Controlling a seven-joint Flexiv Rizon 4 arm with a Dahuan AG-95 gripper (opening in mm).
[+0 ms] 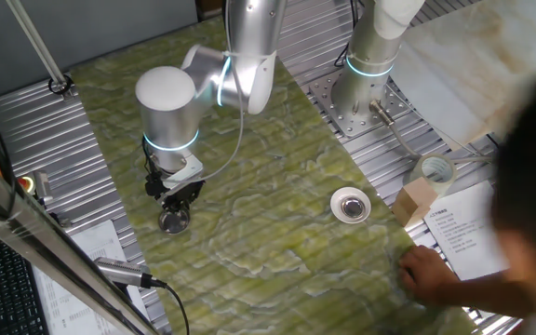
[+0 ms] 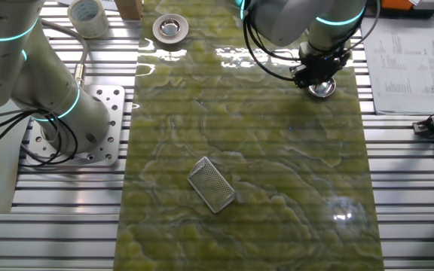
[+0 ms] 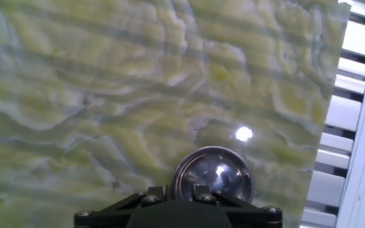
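A small shiny metal bowl (image 3: 215,174) rests on the green marbled mat (image 3: 138,82), near the mat's edge. My gripper is low over this bowl's near-left side in the wrist view, its two fingers apart. The bowl's left rim shows in the gap between them; whether either finger touches it I cannot tell. In exterior view 1 the same bowl (image 1: 174,220) sits just below my gripper (image 1: 177,201). Farther off stands a pale saucer (image 1: 339,212) with another small metal bowl (image 1: 353,207) in it.
A flat metal grater (image 2: 212,185) lies mid-mat in exterior view 2. A person's hand (image 1: 424,273) is on the mat's right edge, by a wooden block (image 1: 414,202) and a tape roll (image 1: 433,173). My own arm's base (image 1: 359,98) stands beyond the mat. The mat's centre is free except for the grater.
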